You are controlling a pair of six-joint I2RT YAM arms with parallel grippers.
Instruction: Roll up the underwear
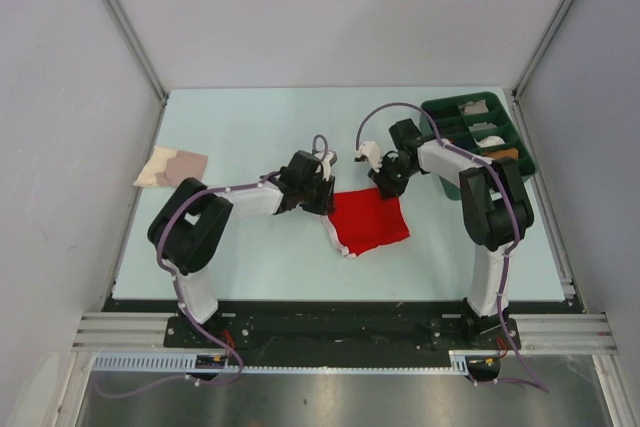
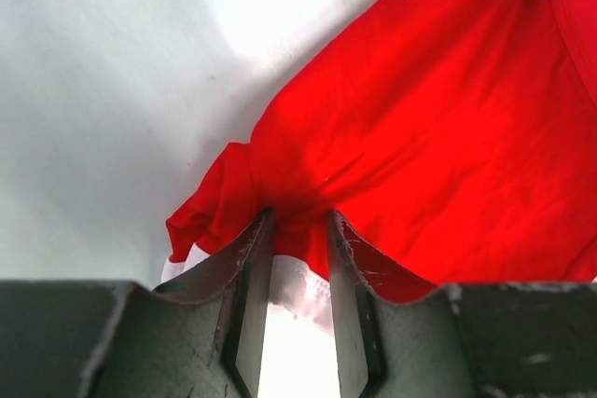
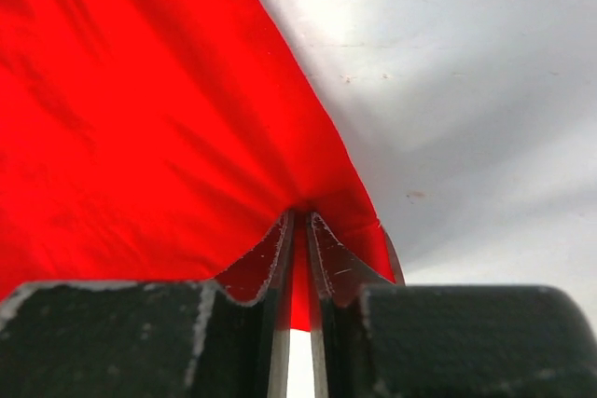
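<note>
The red underwear [image 1: 368, 223] lies on the white table, a pale band along its left side in the top view. At its upper left corner, my left gripper has its fingers apart, with red cloth [image 2: 410, 128] and some of the pale band [image 2: 300, 286] showing between and below them. My right gripper is at the upper right edge; only a narrow gap separates its fingertips, and red cloth shows there. Whether it grips that cloth is unclear. Part of the right gripper enters the left wrist view at top right.
A green divided box [image 1: 462, 117] with several rolled or folded cloths stands at the back right. Beige and brown cloths [image 1: 172, 167] lie at the far left. Bare table [image 1: 270, 127] extends behind the underwear and in front of it.
</note>
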